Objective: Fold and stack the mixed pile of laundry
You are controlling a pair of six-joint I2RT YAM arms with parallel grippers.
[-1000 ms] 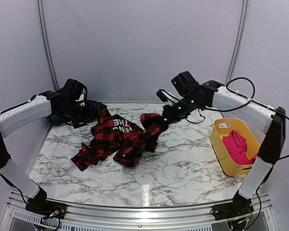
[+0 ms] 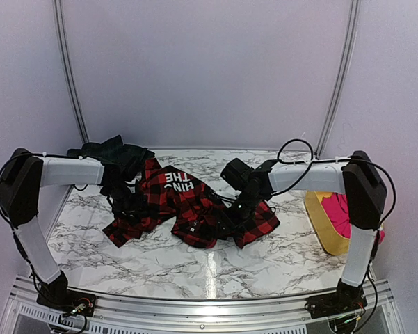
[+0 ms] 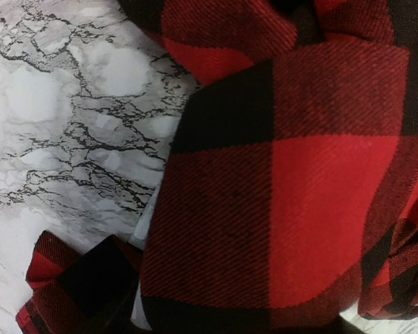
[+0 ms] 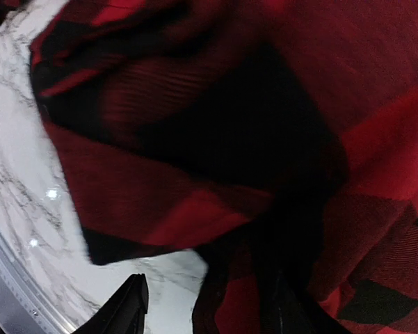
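Note:
A red and black plaid garment with white lettering (image 2: 181, 181) lies crumpled and partly spread across the middle of the marble table. My left gripper (image 2: 125, 209) is down at the garment's left part; in the left wrist view plaid cloth (image 3: 327, 209) fills most of the frame and the fingers are hidden. My right gripper (image 2: 233, 216) is low over the garment's right part, its fingers (image 4: 129, 306) open at the bottom of the right wrist view, with loose plaid cloth below and between them.
A dark folded cloth (image 2: 104, 146) lies at the back left. A yellow basket (image 2: 320, 226) with pink cloth stands at the right. The front of the table (image 2: 264, 271) is bare marble.
Both arms have moved down and toward the front. The garment's right part, earlier lifted by my right gripper, now lies spread further right on the table.

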